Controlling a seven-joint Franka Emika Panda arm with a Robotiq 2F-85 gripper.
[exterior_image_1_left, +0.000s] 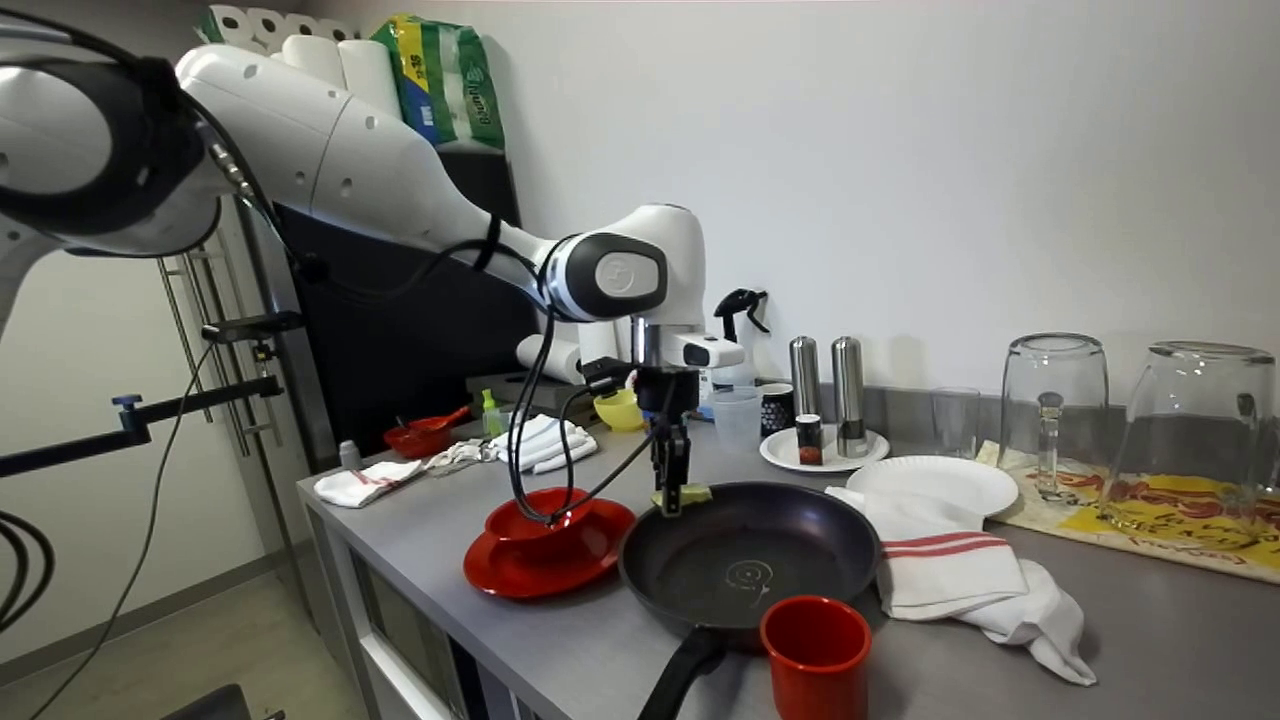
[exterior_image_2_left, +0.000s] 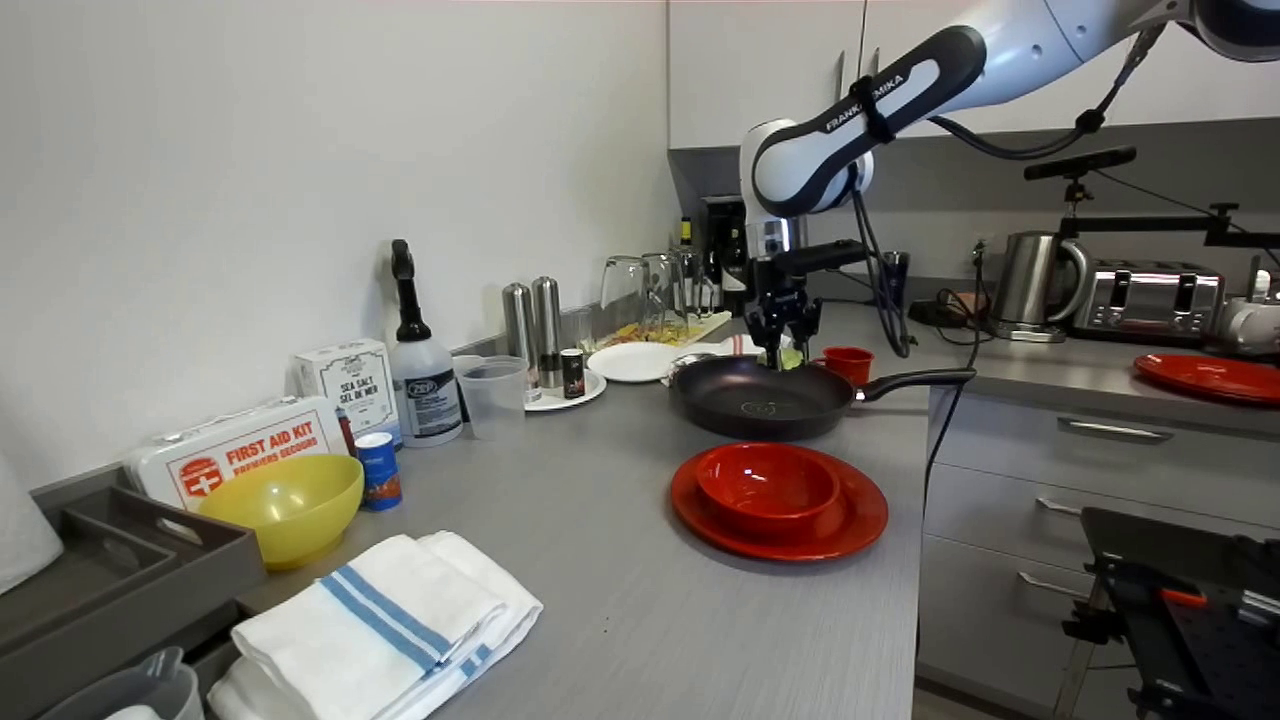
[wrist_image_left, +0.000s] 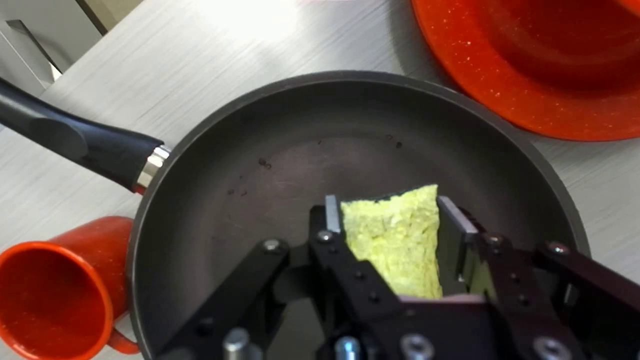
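My gripper is shut on a yellow-green sponge, with one of its fingers on either side. Exterior view 1 has the sponge at the back left rim of the black frying pan, the gripper pointing down. From the wrist, the sponge appears above the pan's inner surface; whether it touches the pan I cannot tell. In exterior view 2 the gripper largely covers the sponge, leaving a small green part visible.
Beside the pan are a red mug near its handle and a red plate bearing a red bowl. A white towel lies to its right. Free counter stretches left of the plate in exterior view 2.
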